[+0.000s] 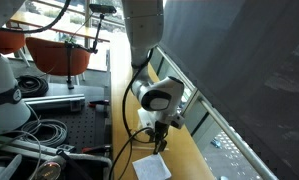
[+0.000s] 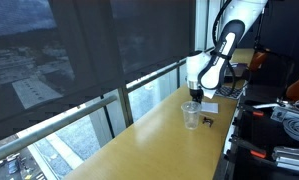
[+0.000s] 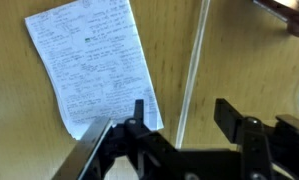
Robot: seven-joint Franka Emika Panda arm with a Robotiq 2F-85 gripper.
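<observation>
In the wrist view, a thin whitish straw-like strip (image 3: pixel 196 55) runs lengthwise between the two black fingers of my gripper. The gripper is open, with a gap on both sides of the strip. Left of it lies a sheet of paper (image 3: pixel 89 65) covered in small handwriting, its right edge close to the left finger. Exterior view 1 has the gripper (image 1: pixel 157 148) pointing down over the wooden table, just behind the paper (image 1: pixel 152 167). Whether the fingertips touch the table is unclear.
A clear cup (image 2: pixel 190 118) stands on the table near the gripper. Close to it sits a small dark object (image 2: pixel 208 121), whose kind I cannot tell. The long wooden table (image 2: pixel 119 145) is bare toward the left of exterior view 2.
</observation>
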